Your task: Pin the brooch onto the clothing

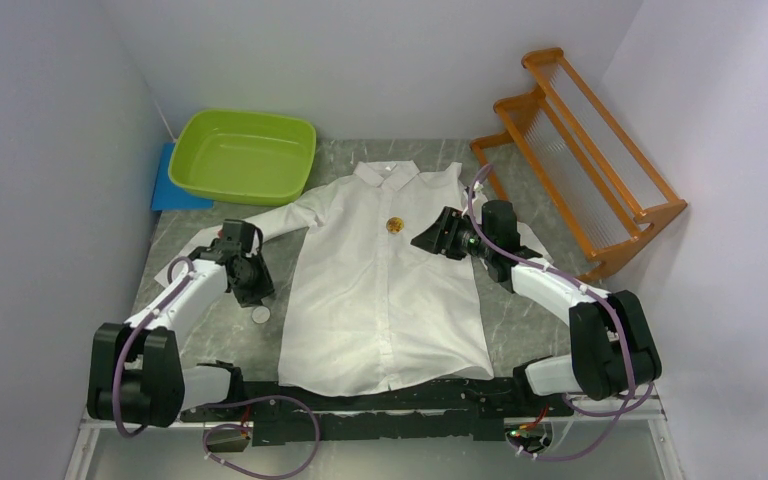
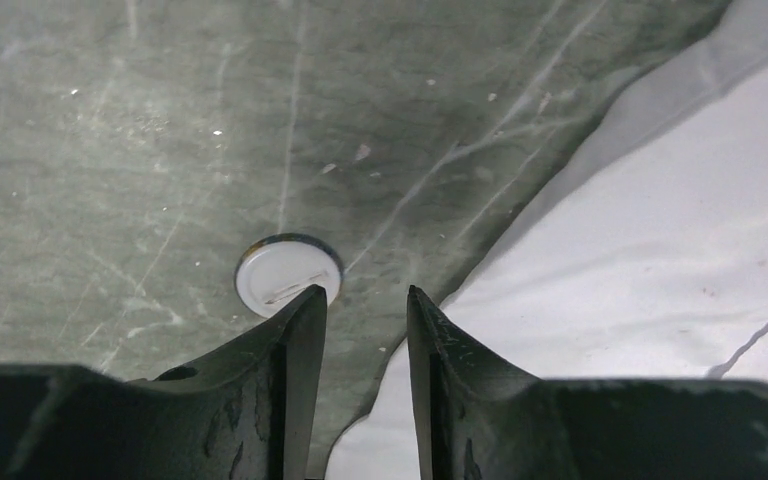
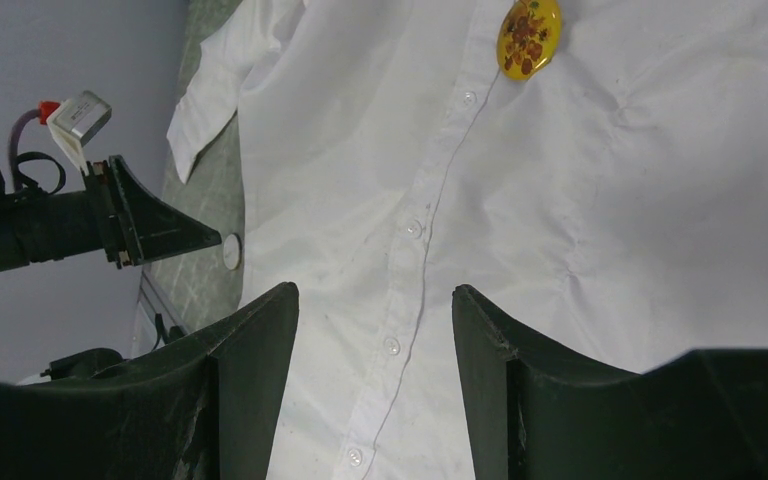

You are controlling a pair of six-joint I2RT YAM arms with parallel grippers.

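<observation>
A round brooch lies on the grey table, its white back and thin pin facing up. It is a pale disc left of the shirt in the top view. My left gripper is just above it, part open and empty; one fingertip overlaps the disc's lower right edge in the left wrist view. The white button-up shirt is spread flat. A yellow flowered brooch sits beside its button strip on the chest. My right gripper hovers over the shirt, open, with the yellow brooch visible beyond its fingers.
A green basin stands at the back left, over a blue sheet. The wooden rack leans along the right side. Bare table shows around the loose brooch.
</observation>
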